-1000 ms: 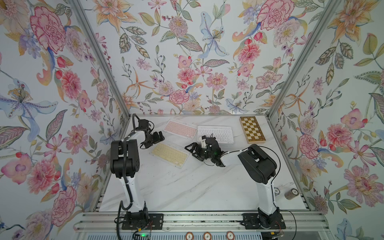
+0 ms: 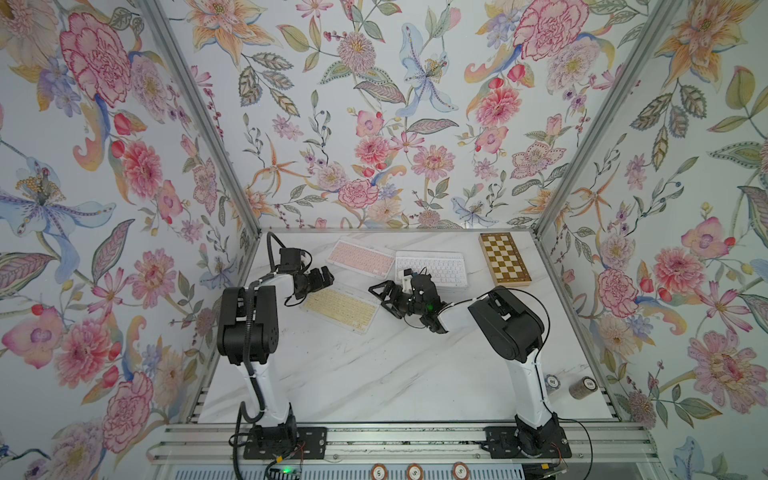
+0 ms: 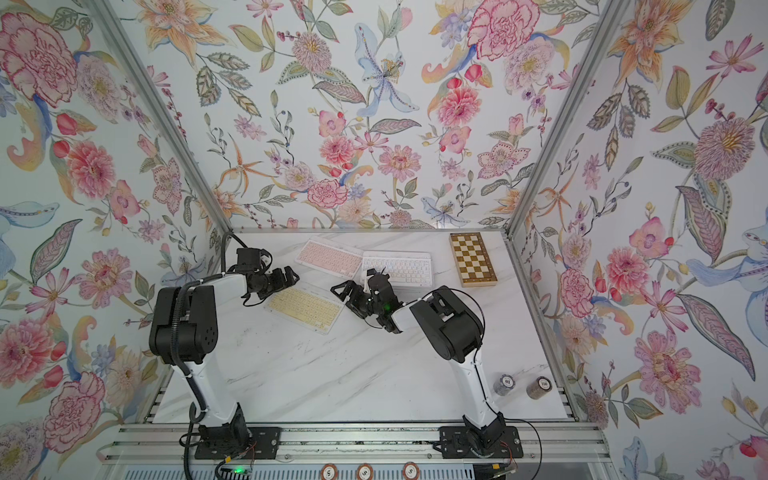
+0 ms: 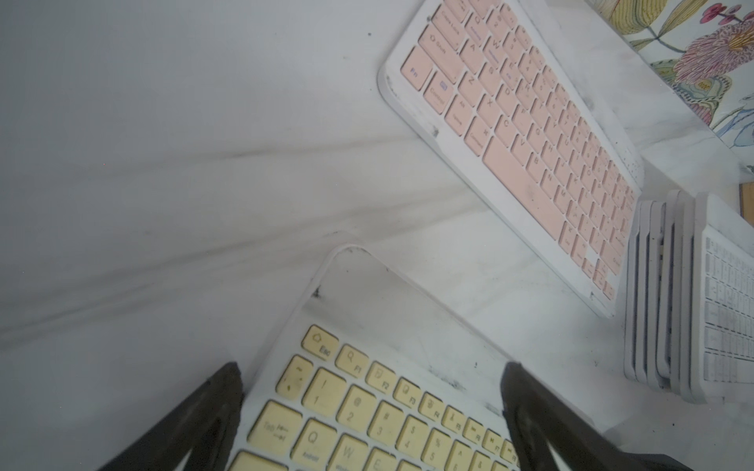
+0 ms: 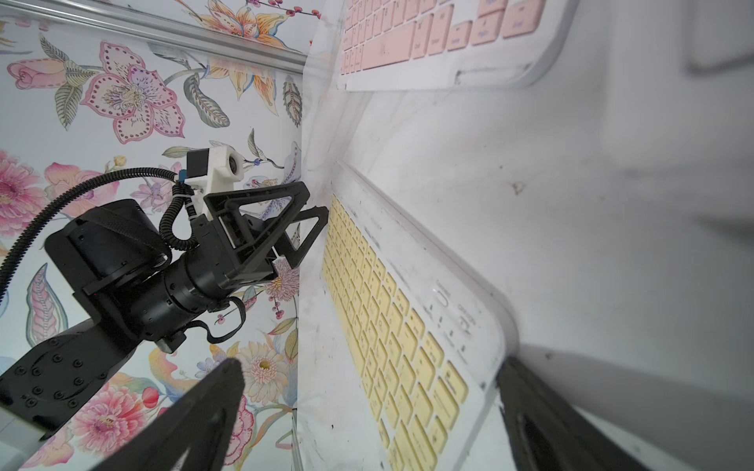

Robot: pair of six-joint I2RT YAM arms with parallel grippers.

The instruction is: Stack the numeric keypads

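The yellow-keyed keyboard [image 2: 342,309] lies flat and slanted in the middle of the table. My left gripper [image 2: 322,277] stands open at its upper left end; in the left wrist view its fingers [image 4: 208,416] are wide apart, with the keyboard's corner showing between them. At the opposite end my right gripper [image 2: 379,296] is open, one blurred finger [image 5: 534,416] close to the keyboard's corner; whether it touches, I cannot tell. Behind lies the pink-keyed keyboard [image 2: 361,257]. To its right a white keyboard [image 2: 432,267] tops a pile of several white slabs [image 4: 663,290].
A chessboard [image 2: 505,258] lies at the back right. Two small cylinders [image 2: 584,388] stand at the front right. The front of the table [image 2: 384,376] is otherwise clear. The pink keyboard's right end is close to the white pile.
My left gripper has come slightly forward and right, nearer the yellow keyboard's end. The right arm shifted a little leftward. The keyboards have not visibly moved.
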